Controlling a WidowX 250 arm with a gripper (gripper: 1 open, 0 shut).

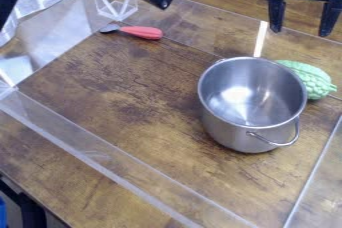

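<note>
At the top right, my gripper (302, 14) hangs over the back of the wooden table, its two dark fingers apart with nothing visible between them. Below it a steel pot (254, 122) with a wire handle stands empty on the right half of the table. A pale green textured vegetable-like object (310, 77) lies just behind the pot, to its right. A utensil with a red handle (140, 32) rests at the back left.
Clear plastic walls (107, 157) border the work area. The left and middle of the tabletop (107, 92) are otherwise bare. A large dark shape covers the upper-left edge of the view.
</note>
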